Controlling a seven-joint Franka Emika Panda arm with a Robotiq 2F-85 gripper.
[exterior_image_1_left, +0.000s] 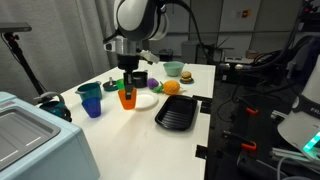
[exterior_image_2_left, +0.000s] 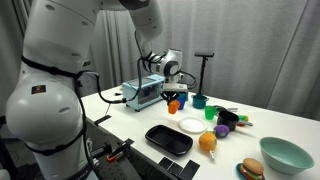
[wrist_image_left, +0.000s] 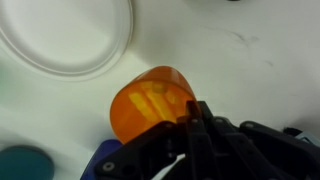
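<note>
An orange cup (exterior_image_1_left: 127, 99) hangs just above the white table, with my gripper (exterior_image_1_left: 129, 86) shut on its wall from above. Looking down in the wrist view, I see into the open mouth of the orange cup (wrist_image_left: 140, 108). Some yellow shows inside, though I cannot tell whether it is contents or light. The dark fingers (wrist_image_left: 200, 125) of my gripper meet the cup's right side. In exterior view 2, the orange cup (exterior_image_2_left: 173, 109) is left of the white plate, below the gripper.
Beside the cup are a white plate (exterior_image_1_left: 146, 101) and a blue cup (exterior_image_1_left: 91, 105). A black tray (exterior_image_1_left: 177, 114) lies to the right. The light blue box (exterior_image_1_left: 35, 140) fills the left edge. Food items and a green bowl (exterior_image_2_left: 286, 155) stand farther off. The table front is clear.
</note>
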